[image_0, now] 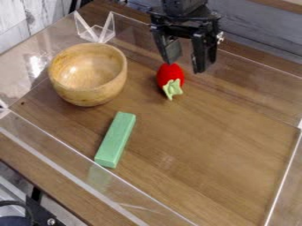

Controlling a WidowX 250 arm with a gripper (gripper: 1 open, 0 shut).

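My black gripper (184, 55) hangs over the back of the tabletop, its two fingers apart with nothing between them, just above and behind a red strawberry-like toy (170, 78) with a green leafy end. A wooden bowl (88, 84) stands to the left. A long light-green block (115, 139) lies nearer the front, below the bowl.
Clear plastic walls (280, 181) edge the wooden table (213, 159). The right and middle front of the table are clear. A cable and a dark object sit off the table at lower left.
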